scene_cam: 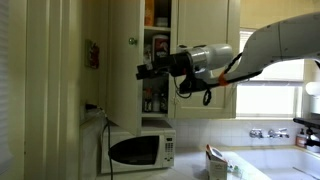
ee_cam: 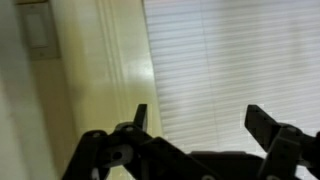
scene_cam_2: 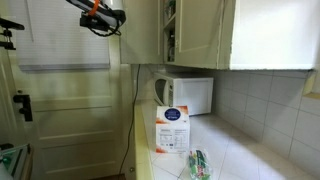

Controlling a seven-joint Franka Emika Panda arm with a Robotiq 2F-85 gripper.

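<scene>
In the first exterior view my black gripper (scene_cam: 141, 72) hangs in the air in front of the open cupboard door (scene_cam: 126, 65), well above the counter. The wrist view shows the gripper open, its two dark fingers wide apart and nothing between them. Beyond them are white window blinds (ee_cam: 230, 65) and a cream frame. To the right of the door, cupboard shelves (scene_cam: 157, 29) hold several jars and packets. From the second exterior view, the arm's end (scene_cam_2: 100, 17) appears high at the upper left, before the blinds.
A white microwave (scene_cam: 142, 151) stands on the counter below the cupboard. A white box (scene_cam_2: 172, 130) and a clear bag with green contents (scene_cam_2: 198, 165) rest on the counter (scene_cam_2: 235, 140). The sink (scene_cam: 285, 160) lies at the right. Open air surrounds the gripper.
</scene>
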